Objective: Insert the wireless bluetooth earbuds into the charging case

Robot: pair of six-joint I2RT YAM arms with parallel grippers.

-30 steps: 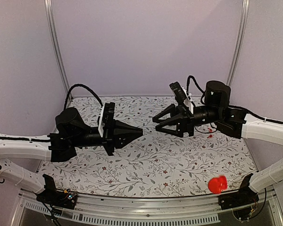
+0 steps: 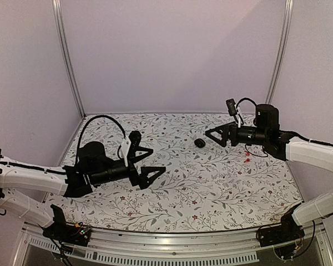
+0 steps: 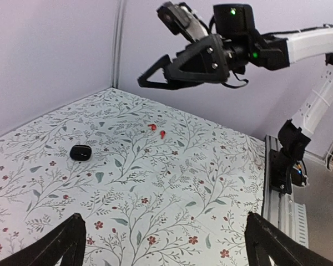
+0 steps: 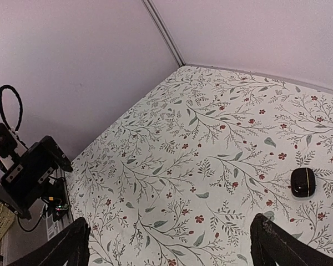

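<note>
A small black charging case lies on the floral mat, right of centre toward the back in the top view; its lid is closed. Small red items, likely too small to identify, lie to its right. My left gripper hangs above the mat at left of centre, its fingers apart and nothing between them. My right gripper is open and empty above the mat, just right of and above the case.
The patterned mat is broadly clear in front and at left. White walls enclose the back and sides, and a metal rail runs along the front edge.
My left gripper has gone from shut to open and moved slightly down. My right gripper has shifted right. A red shape seen about a second ago at the front right is no longer in view.
</note>
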